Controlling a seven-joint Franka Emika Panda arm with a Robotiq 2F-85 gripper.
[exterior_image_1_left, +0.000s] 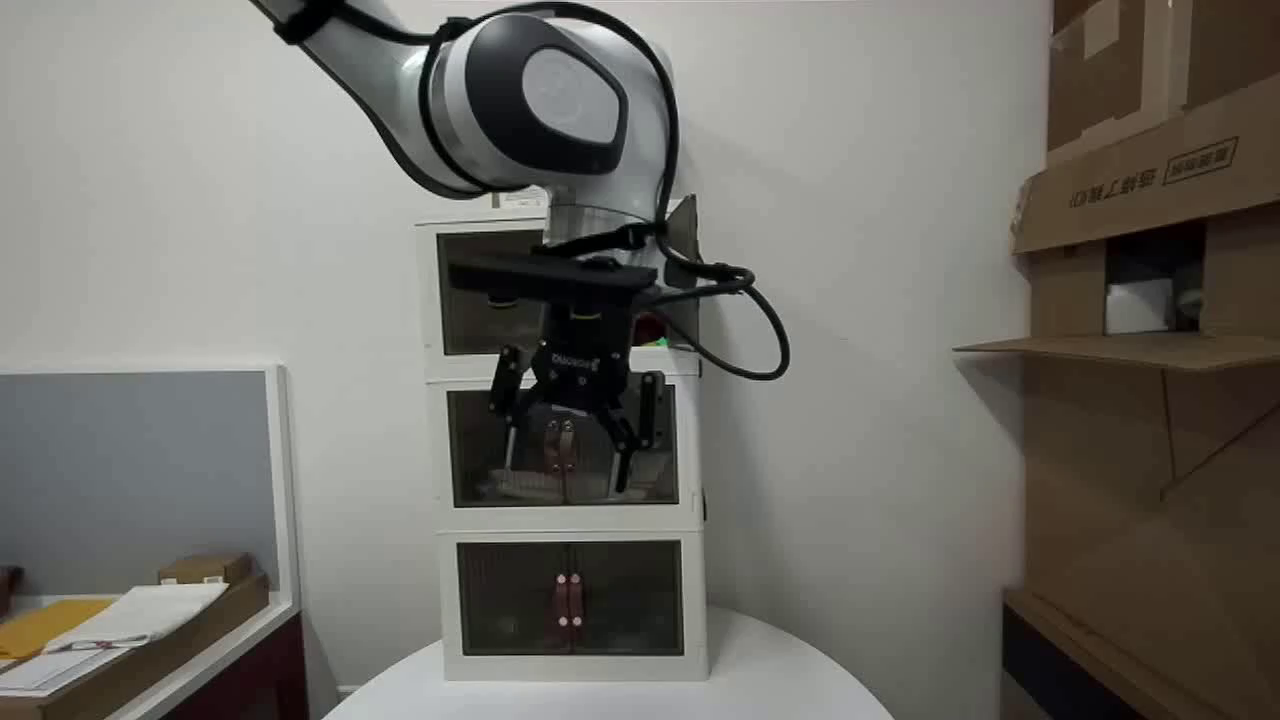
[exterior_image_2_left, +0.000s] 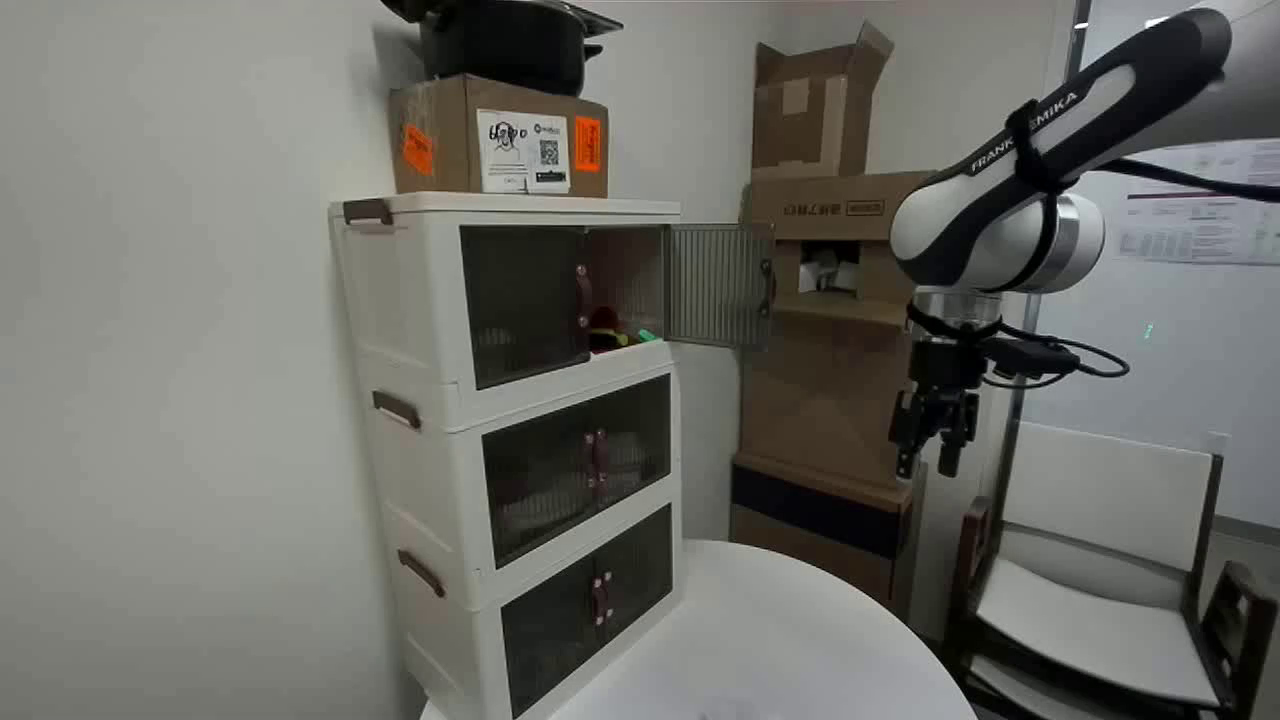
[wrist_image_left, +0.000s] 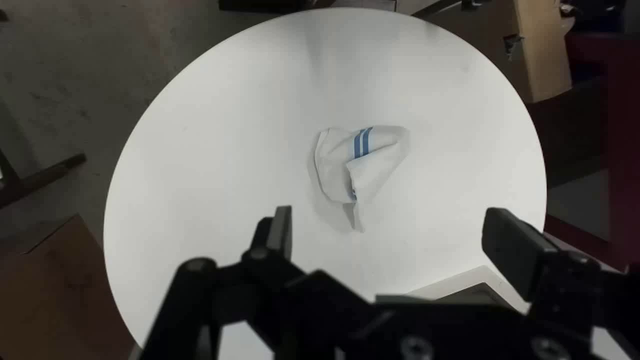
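My gripper is open, its two fingers wide apart and nothing between them. It points down, high over the round white table (wrist_image_left: 210, 150). On that table lies a crumpled white cloth (wrist_image_left: 376, 157) with blue stripes, seen in the wrist view well below the fingers. In exterior view 2 the gripper (exterior_image_2_left: 931, 462) hangs to the right of a white three-tier cabinet (exterior_image_2_left: 408, 300). The cabinet's top tier has its right door (exterior_image_2_left: 720, 284) swung outward, with red and green items (exterior_image_2_left: 608, 328) just inside. Both lower tiers have their doors closed.
A cardboard box (exterior_image_2_left: 444, 132) bearing a black pot (exterior_image_2_left: 510, 46) stands on the cabinet. Tall cardboard boxes (exterior_image_2_left: 828, 396) and a white chair (exterior_image_2_left: 1098, 504) stand beyond the table. Around the cloth the tabletop is bare; the cabinet's edge (wrist_image_left: 462, 279) borders it in the wrist view.
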